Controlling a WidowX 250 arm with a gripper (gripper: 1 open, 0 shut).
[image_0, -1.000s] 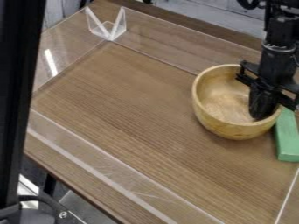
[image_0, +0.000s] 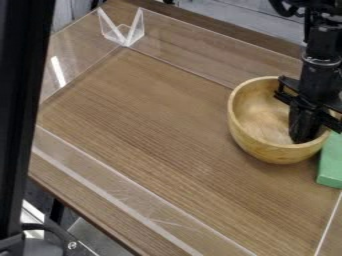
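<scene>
A round wooden bowl (image_0: 261, 130) sits on the right side of the wooden table. The black gripper (image_0: 305, 125) reaches down from the upper right into the bowl's right part, near the rim. Its fingertips are partly dark against the bowl, and I cannot see anything held between them. A green block (image_0: 330, 167) lies at the right, beside and partly behind the bowl.
A clear folded plastic piece (image_0: 122, 30) stands at the back left. Clear strips run along the table's edges. The middle and left of the table are mostly free. A dark vertical structure fills the left side.
The bowl has shifted slightly right over the last second, along with the gripper, and now covers a little more of the area beside the green block.
</scene>
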